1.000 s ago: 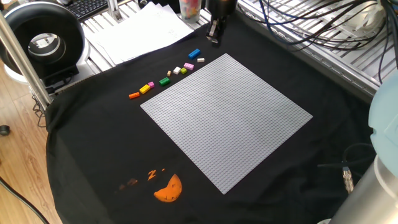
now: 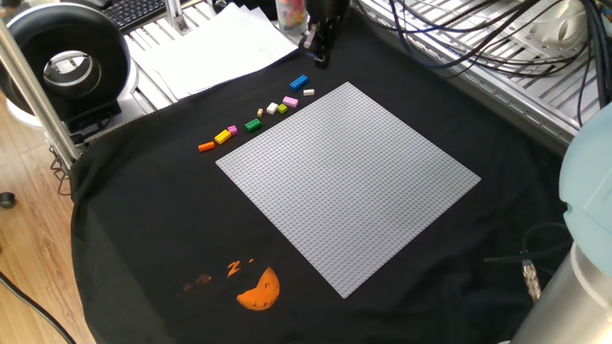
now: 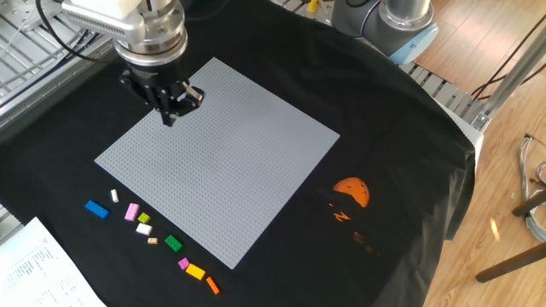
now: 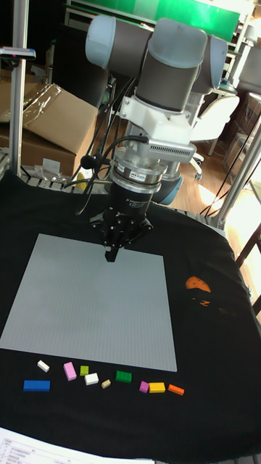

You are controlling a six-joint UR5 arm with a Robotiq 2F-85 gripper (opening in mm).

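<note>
Above the grey studded baseplate (image 3: 222, 158) hangs my black gripper (image 3: 169, 118), pointing down. Its fingertips come together in exterior view 3, so it looks shut, and nothing shows between them. At the top of exterior view 1 only the lower part of the gripper (image 2: 318, 59) appears. Loose bricks lie in a row on the black cloth along one side of the plate: blue (image 4: 36, 385), small white (image 4: 43, 366), pink (image 4: 69, 371), lime (image 4: 84, 370), white (image 4: 92, 379), tan (image 4: 106, 383), green (image 4: 123, 378), small magenta (image 4: 144, 386), yellow (image 4: 156, 387) and orange (image 4: 176, 390). The baseplate is bare.
White papers (image 2: 215, 53) lie beyond the brick row, near a clear cup (image 2: 292, 14). Dark cables (image 2: 469, 43) run over the metal rack. An orange print (image 2: 259, 290) marks the cloth. Apart from the bricks, the cloth around the plate is mostly clear.
In exterior view 1 the gripper has shifted slightly left to where it is now. The bricks and baseplate have not moved.
</note>
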